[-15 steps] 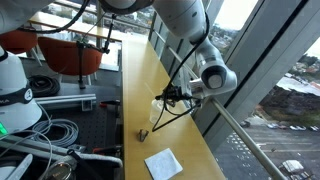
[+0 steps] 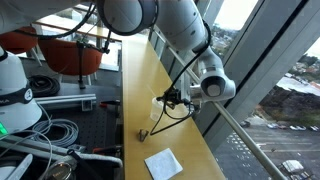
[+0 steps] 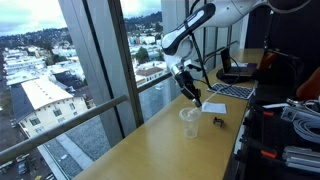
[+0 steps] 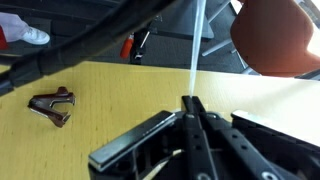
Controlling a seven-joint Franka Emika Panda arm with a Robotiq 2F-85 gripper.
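My gripper is shut, and a thin, pale stick (image 4: 196,45) runs up the wrist view from between its fingertips. A clear plastic cup (image 3: 190,122) stands upright on the wooden table (image 3: 120,150). In the second exterior view, my gripper (image 3: 193,98) is just above the cup, by its rim; the stick can be made out there, running down from the gripper. The first exterior view has the cup (image 2: 157,108) partly behind the gripper and cable (image 2: 174,98). Whether the stick reaches into the cup cannot be told.
A dark staple remover (image 4: 52,105) lies near the table edge, beside the cup. A white sheet (image 2: 162,164) lies on the table near the robot base side. Windows border one long side. The table's far stretch (image 3: 100,160) is clear.
The arm has come down a little towards the cup over the last second. The cup, sheet and staple remover look unmoved.
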